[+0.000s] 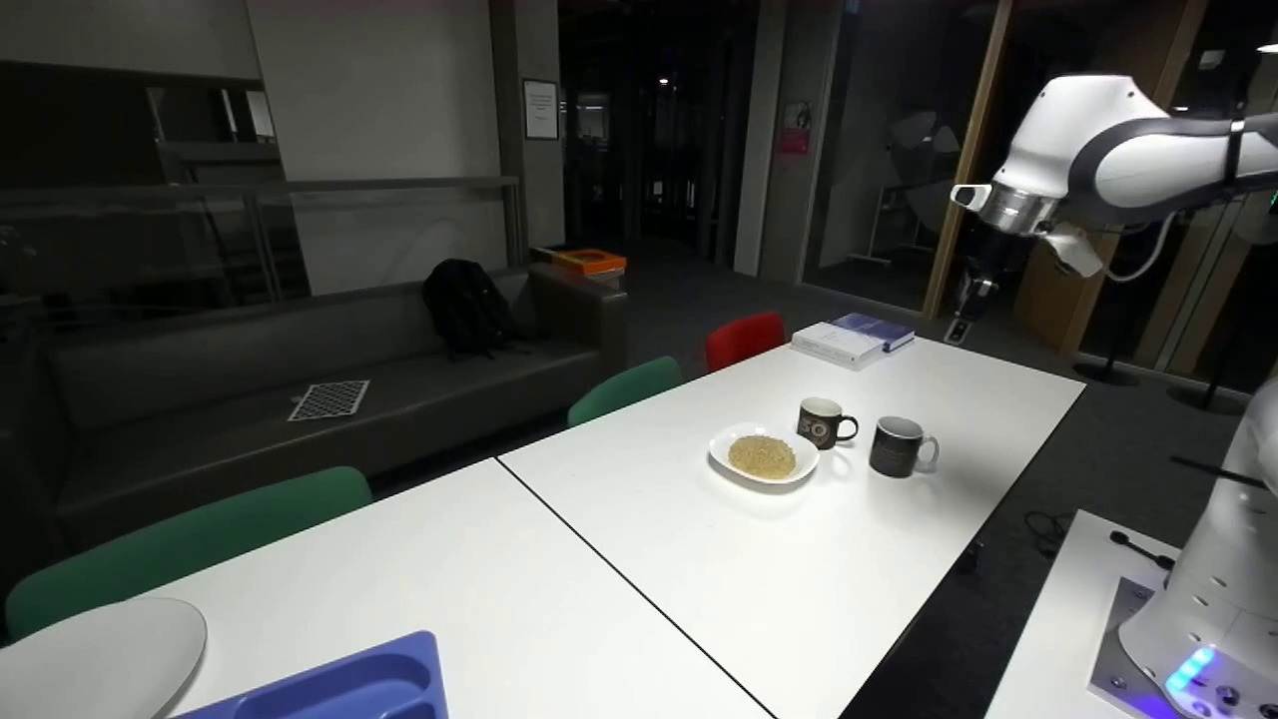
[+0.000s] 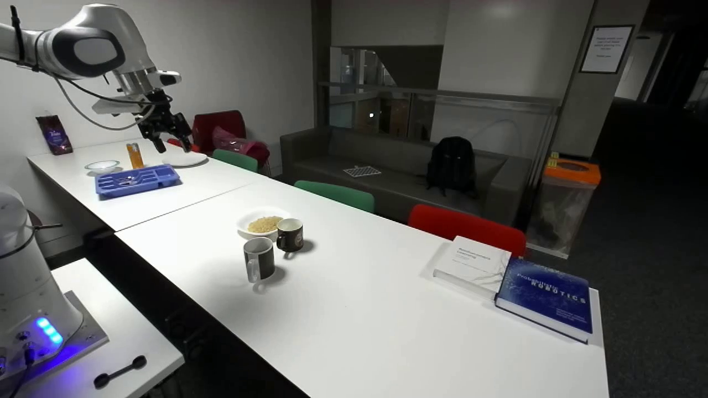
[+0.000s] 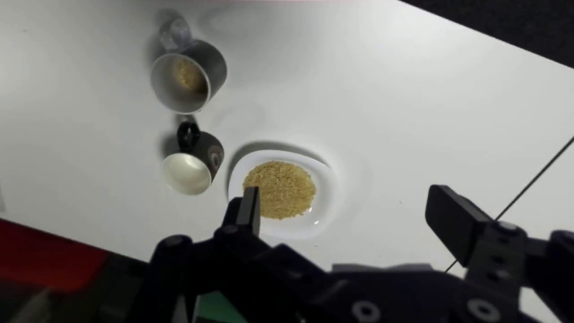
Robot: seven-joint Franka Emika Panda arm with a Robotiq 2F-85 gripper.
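Observation:
High above the white table, my gripper is open, its two fingers wide apart with nothing between them; in exterior view 2 it also hangs open (image 2: pixel 171 142). Below it in the wrist view lies a white plate (image 3: pixel 323 185) bearing a flat heap of tan grains (image 3: pixel 282 191); one finger overlaps the plate's edge in that view. Beside the plate stands a black mug (image 3: pixel 207 150) with a white, empty-looking inside. Farther off is a grey mug (image 3: pixel 215 64) with some tan grains (image 3: pixel 188 74) at its bottom. Both mugs are upright, apart from the gripper.
A white book (image 2: pixel 474 262) and a blue book (image 2: pixel 544 295) lie at one table end. Toward the other end are a blue cutlery tray (image 2: pixel 137 180), a glass bowl (image 2: pixel 102 166), an orange container (image 2: pixel 135 155) and a large plate (image 2: pixel 186 160). Bare tabletop surrounds the mugs.

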